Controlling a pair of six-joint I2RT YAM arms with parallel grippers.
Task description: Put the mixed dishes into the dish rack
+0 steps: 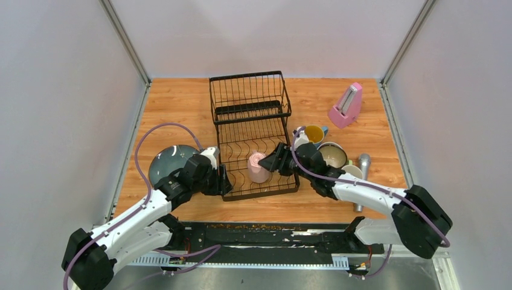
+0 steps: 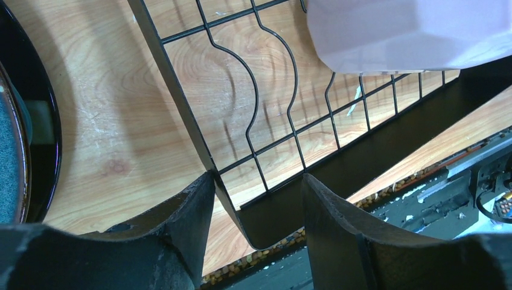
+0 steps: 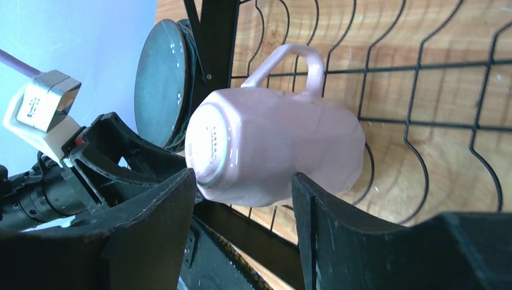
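A pink mug stands upside down in the lower tier of the black wire rack, its handle upward in the right wrist view. My right gripper is shut on the mug's near end. My left gripper stands open at the rack's front left corner, with only rack visible between its fingertips. Dark plates lie left of the rack, partly under the left arm.
Right of the rack are a yellow mug, a bowl, a pale cup and a silver cylinder. A pink metronome-like object stands at back right. The rack's raised rear tier is empty.
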